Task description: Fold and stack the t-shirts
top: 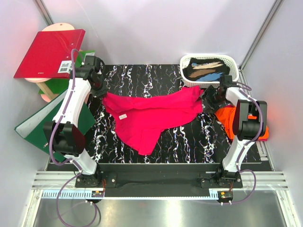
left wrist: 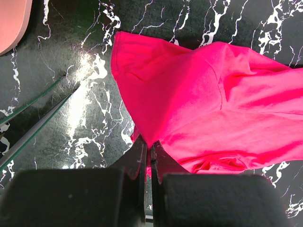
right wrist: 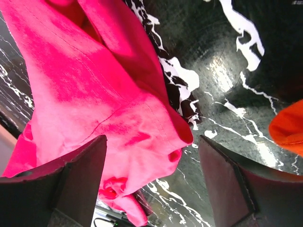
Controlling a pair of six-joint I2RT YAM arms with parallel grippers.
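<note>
A red t-shirt point(top: 151, 106) lies across the middle of the black marbled table, its upper part bunched in a long band and a small white tag point(top: 123, 116) showing. At its left end, my left gripper is shut on a pinched bit of the red fabric. My right gripper stands open at the shirt's right end. In the right wrist view a folded corner of the shirt point(right wrist: 161, 127) lies between its spread fingers, which do not grip it.
A white basket point(top: 184, 78) with a dark printed cloth point(top: 206, 70) stands at the back right. Orange fabric point(top: 227, 125) lies beneath the right arm. A red panel point(top: 49, 52) and a green folder point(top: 40, 130) crowd the left side. The table's front is clear.
</note>
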